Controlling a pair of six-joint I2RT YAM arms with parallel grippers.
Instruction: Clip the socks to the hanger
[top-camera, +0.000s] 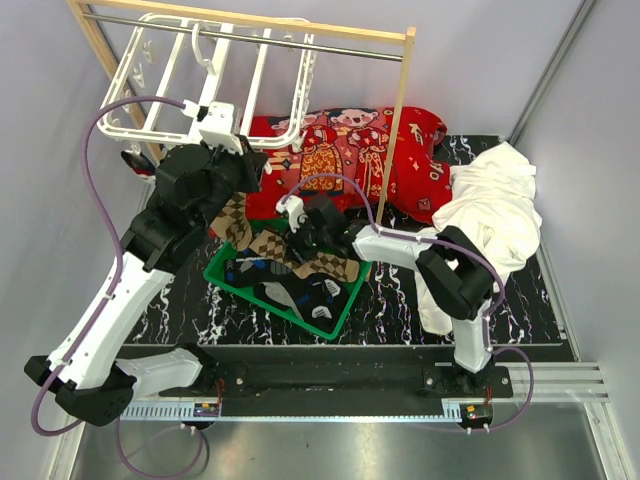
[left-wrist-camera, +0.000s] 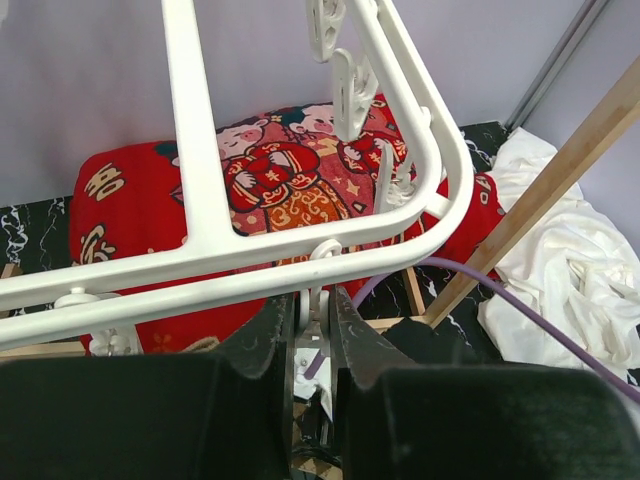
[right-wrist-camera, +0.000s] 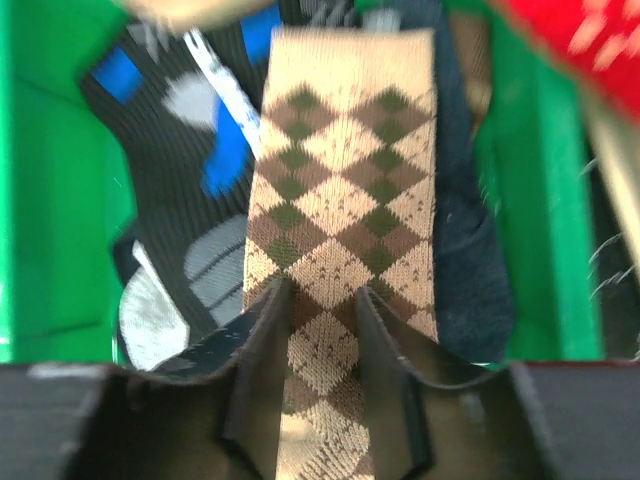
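Observation:
The white hanger (top-camera: 270, 140) hangs from the rod, with clips (left-wrist-camera: 352, 95) along its bars. My left gripper (top-camera: 250, 155) is at its front bar; in the left wrist view, the left fingers (left-wrist-camera: 345, 340) are shut on a white clip (left-wrist-camera: 313, 308) under that bar. Beige-and-brown argyle socks (top-camera: 330, 264) lie over dark socks (top-camera: 320, 300) in the green basket (top-camera: 214, 277). My right gripper (top-camera: 292, 245) is low over the basket. In the right wrist view its fingers (right-wrist-camera: 272, 310) are parted above an argyle sock (right-wrist-camera: 335, 190), which shows between them; contact cannot be judged.
A red patterned cushion (top-camera: 340, 150) is behind the basket. White cloth (top-camera: 490, 210) lies at the right. The wooden rack post (top-camera: 396, 130) rises close to my right arm. A dark, red and white sock (top-camera: 136, 160) hangs near the hanger's left side.

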